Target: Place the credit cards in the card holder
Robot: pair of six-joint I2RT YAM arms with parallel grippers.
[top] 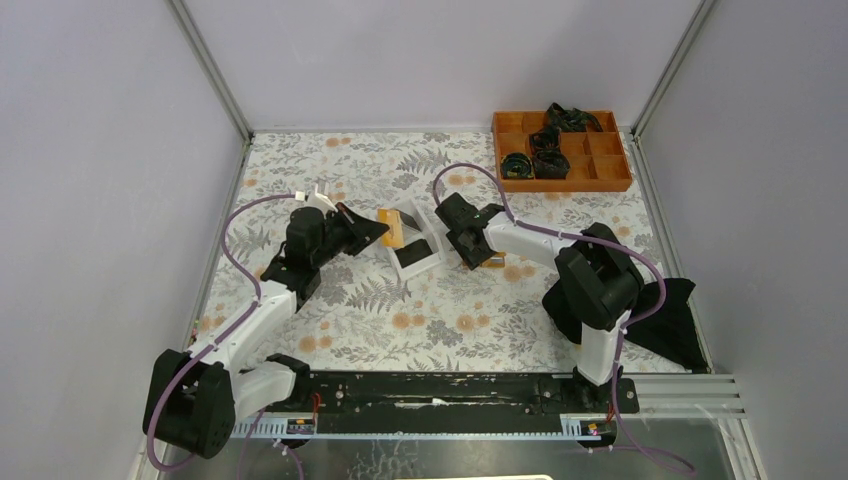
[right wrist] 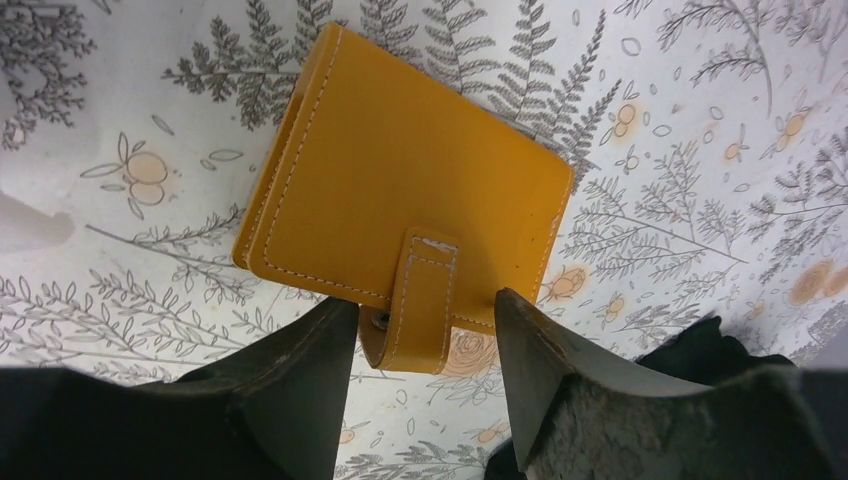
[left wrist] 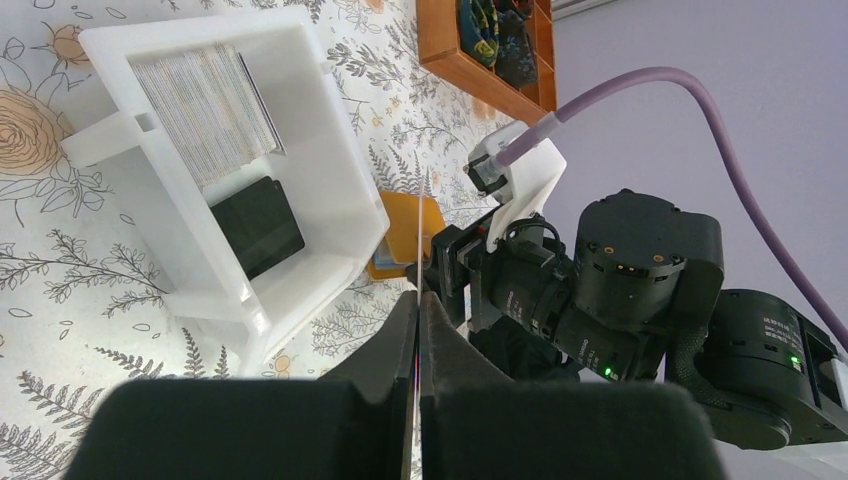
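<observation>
My left gripper (top: 374,225) is shut on a thin card (top: 390,228), yellow in the top view and seen edge-on in the left wrist view, held over the white box (left wrist: 310,250) of stacked cards (left wrist: 205,110). My right gripper is open, low over the orange leather card holder (right wrist: 410,170), with its fingers either side of the holder's strap (right wrist: 420,300). In the top view the right gripper mostly covers the holder (top: 494,262).
A wooden compartment tray (top: 605,175) with dark bundles stands at the back right. A black cloth (top: 665,325) lies at the right front. The front middle and left of the table are clear.
</observation>
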